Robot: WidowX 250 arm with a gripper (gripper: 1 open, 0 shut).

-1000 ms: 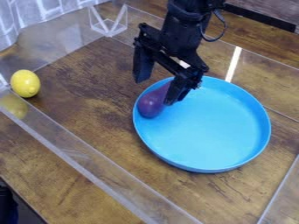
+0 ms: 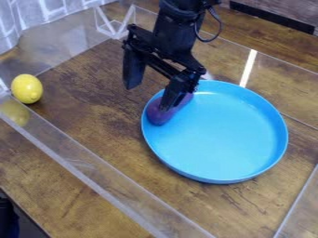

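Note:
My black gripper (image 2: 159, 76) hangs open in the upper middle of the camera view, its two fingers spread wide, one to the left and one reaching right over the edge of a blue round plate (image 2: 218, 135). A purple oval object (image 2: 162, 111) lies on the left part of the plate, below the gripper and partly hidden by its right finger.
A yellow object (image 2: 28, 87) sits at the far left by a clear plastic wall. Bare wooden table (image 2: 87, 102) lies between it and the plate and also around the plate's front and right.
My gripper has moved a little left since about a second ago, with its fingers spread. The purple object and plate look unmoved.

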